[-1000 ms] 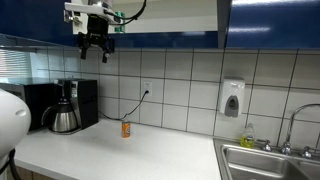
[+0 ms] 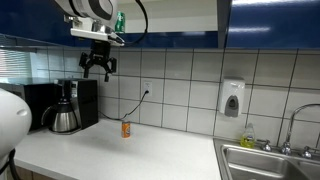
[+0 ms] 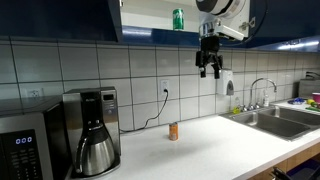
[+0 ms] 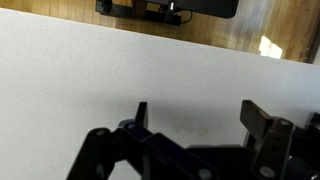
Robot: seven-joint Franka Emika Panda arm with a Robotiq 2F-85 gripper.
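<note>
In exterior view 1 my gripper (image 2: 97, 73) hangs high over the left part of the counter, pointing down, its fingers apart and nothing between them. From the other side, the same gripper (image 3: 210, 72) shows well above the white worktop (image 3: 205, 155). An orange container (image 2: 126, 129) stands upright on the counter against the tiled wall, clear of the gripper and lower down. Up by the cabinets is a green object (image 3: 178, 19), partly behind the arm in exterior view 1. Below the open fingers (image 4: 141, 116), the wrist view shows bare white surface (image 4: 170, 75), with wooden floor and a dark object beyond its edge.
A coffee maker with a steel carafe (image 3: 96, 149) and a microwave (image 3: 25, 145) occupy one end. At the other are the sink (image 2: 265, 162), a faucet (image 2: 291, 128), a yellow soap bottle (image 2: 248, 134) and a wall dispenser (image 2: 231, 98). Mid-counter is mostly clear.
My gripper has come down and shifted slightly right in exterior view 1, staying open. The orange container and the other counter items have not moved.
</note>
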